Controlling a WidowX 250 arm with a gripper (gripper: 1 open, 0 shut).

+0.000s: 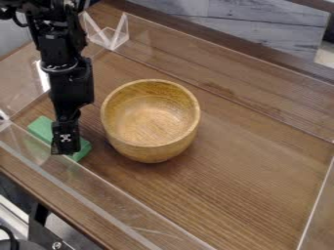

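Note:
My gripper (65, 136) is lowered at the left, open, its black fingers over a green block (76, 148) that lies on the wooden table (248, 166). The gripper hides part of the block. A large wooden bowl (150, 122) stands just to the right of the gripper and block.
A clear plastic object (111, 29) stands at the back left. A pale marbled wall (261, 24) runs along the back. The right and middle back of the table are clear. Black cables show at the lower left edge.

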